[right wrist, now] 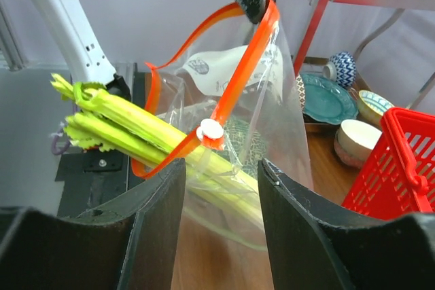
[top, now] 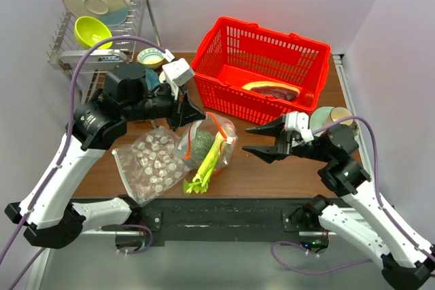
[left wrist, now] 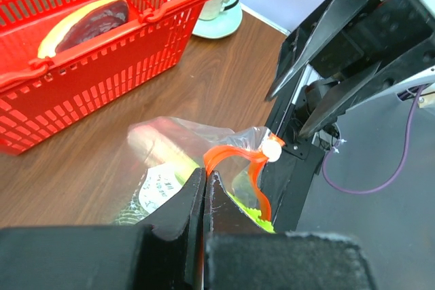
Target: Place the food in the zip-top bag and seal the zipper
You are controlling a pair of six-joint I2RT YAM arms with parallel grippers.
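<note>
My left gripper is shut on the upper edge of the clear zip bag [right wrist: 289,123], which hangs from it with its orange-rimmed mouth agape. A green celery bunch [top: 211,166] lies partly inside, its leafy end sticking out through the mouth. Behind it in the bag is a round, dark green food item [top: 202,146]. The white slider [right wrist: 211,129] sits at one end of the orange zipper. To the bag's right, my right gripper [top: 247,140] is open and empty, its fingers [right wrist: 160,202] facing the slider and celery in the right wrist view.
A red basket [top: 262,103] with a piece of meat [top: 275,90] stands behind the grippers. Another clear bag [top: 155,162] with white round pieces lies at left. Dish rack [top: 129,28] stands back left; a saucer [top: 319,119] with a cup sits right. Bare wood lies between bag and right gripper.
</note>
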